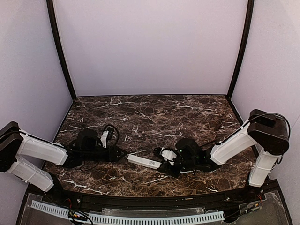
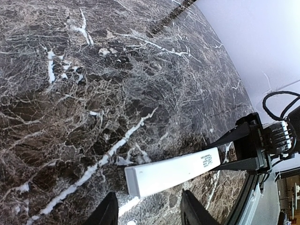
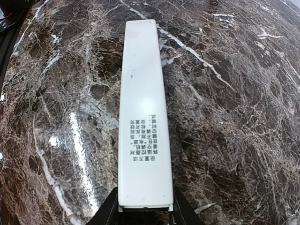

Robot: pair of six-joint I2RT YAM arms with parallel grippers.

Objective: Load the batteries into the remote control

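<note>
A long white remote control (image 1: 143, 161) is held printed side up above the marble table by my right gripper; its printed text shows in the right wrist view (image 3: 144, 136). My right gripper is at the remote's near end, its fingers on either side of that end; they grip it. In the left wrist view its black fingers flank the same end. My left gripper stands open, just short of the remote's other end, nothing between its fingers. I see no batteries.
The dark marble table (image 1: 150, 112) is clear behind the remote and arms. Pale walls enclose it at back and sides. A metal rail (image 1: 154, 217) runs along the front edge.
</note>
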